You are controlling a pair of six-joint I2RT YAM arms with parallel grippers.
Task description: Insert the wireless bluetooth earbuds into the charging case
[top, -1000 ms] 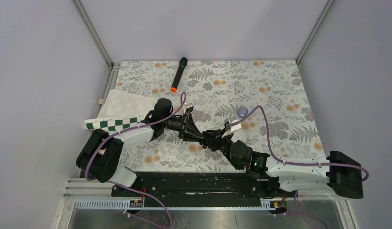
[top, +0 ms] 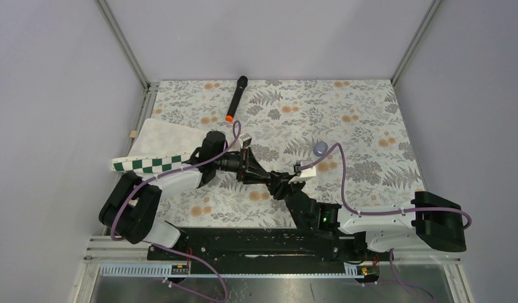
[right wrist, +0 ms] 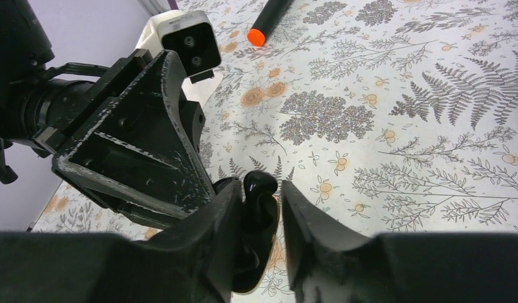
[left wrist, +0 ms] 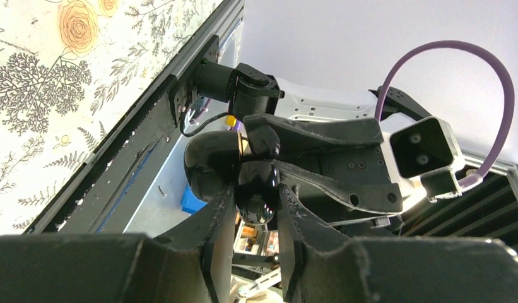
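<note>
My two grippers meet over the middle front of the mat. My left gripper (top: 262, 176) is shut on the open glossy black charging case (left wrist: 257, 189), held at its fingertips in the left wrist view. The open black charging case (left wrist: 207, 165) is in my left gripper, right by the fingers of my right gripper (top: 280, 184). In the right wrist view an earbud (right wrist: 260, 187) stands at the case (right wrist: 255, 278), between or just beyond the blurred right fingertips. Whether those fingers touch the case, and whether the earbud is seated, I cannot tell.
A black microphone (top: 236, 98) with an orange end lies at the back. A small blue-grey object (top: 320, 149) is right of centre. A white board (top: 168, 136) with a checked strip is at the left. The back and right of the mat are mostly clear.
My right arm and wrist have shifted slightly left over the last second, with its cable moving along. My left arm is almost still, the grippers staying together.
</note>
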